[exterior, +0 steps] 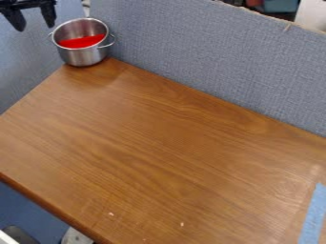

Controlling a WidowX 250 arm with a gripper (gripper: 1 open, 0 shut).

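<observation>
My black gripper [33, 17] is at the top left corner of the camera view, partly cut off by the frame edge, its two fingers pointing down and apart with nothing visible between them. Just to its right, in the back left corner of the table, stands a steel pot [82, 54] with two side handles. Red contents [82, 42] show inside it. A pale upright object [86, 9] is behind the pot; what it is, I cannot tell.
The wooden table [166, 152] is otherwise bare, with a blue tape strip [310, 214] at the right edge. Grey padded walls [216, 67] border the back and left.
</observation>
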